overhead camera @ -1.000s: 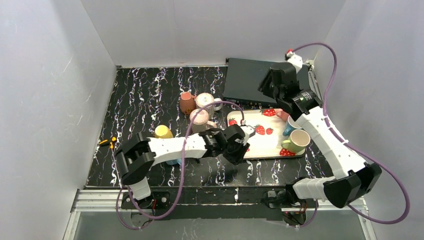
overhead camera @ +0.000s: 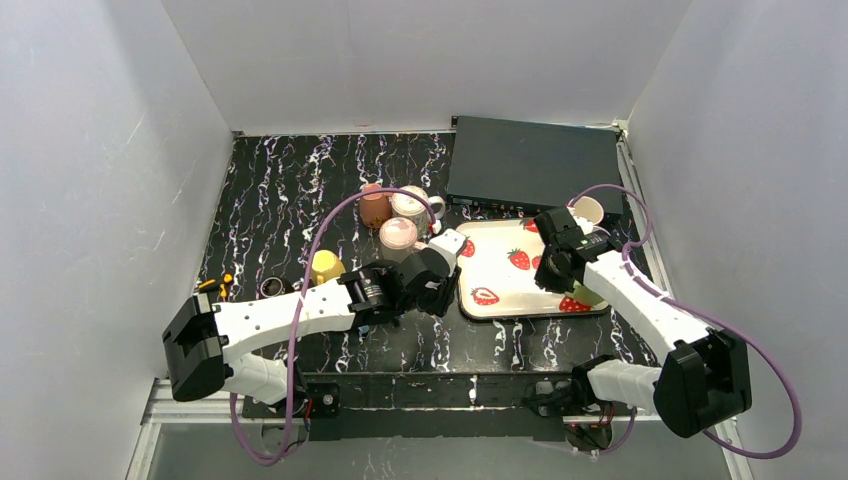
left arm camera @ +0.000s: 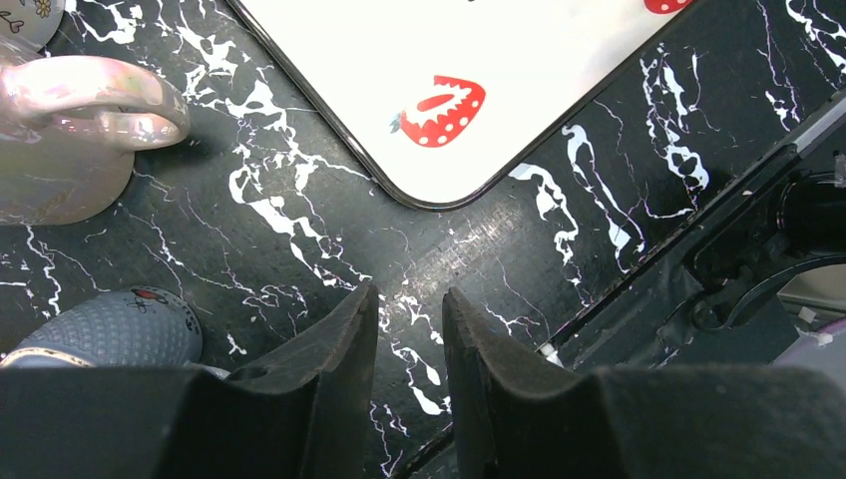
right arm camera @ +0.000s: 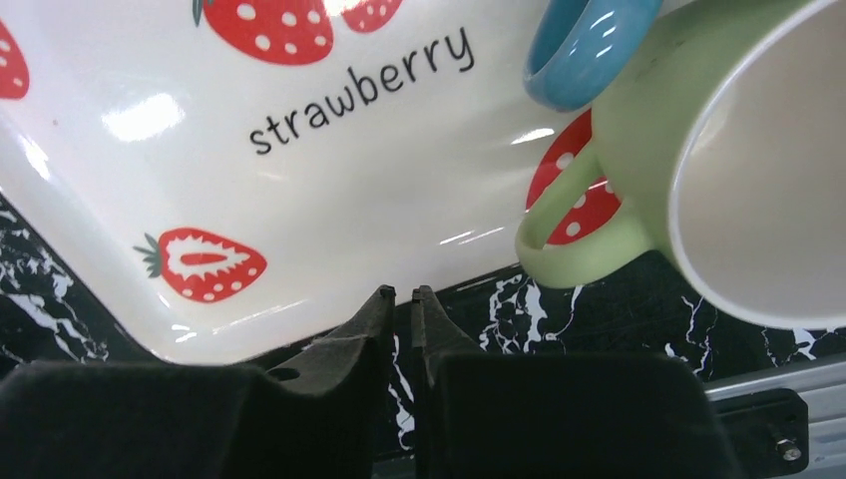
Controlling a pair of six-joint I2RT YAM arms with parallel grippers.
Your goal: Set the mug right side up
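My left gripper points down over the dark marble table left of the strawberry tray [left arm camera: 469, 180], its fingers nearly together, nothing visible between them. My right gripper is shut over the tray's edge, nothing visible between its fingers. In the right wrist view, a green mug [right arm camera: 638, 180] with a white interior and a blue mug [right arm camera: 559, 60] sit on the tray's right. In the left wrist view are a pale pink mug [left arm camera: 70, 180] with its handle toward the tray and a blue patterned mug [left arm camera: 120, 329].
Yellow mug [overhead camera: 327, 264], brown mug [overhead camera: 374, 209] and white mug [overhead camera: 410, 202] stand on the left half of the table. A black flat box [overhead camera: 533, 160] lies at the back right. Bare table remains at the back left.
My right arm has come down from over the black box to above the tray's right part. My left arm has moved left, off the tray's front-left corner.
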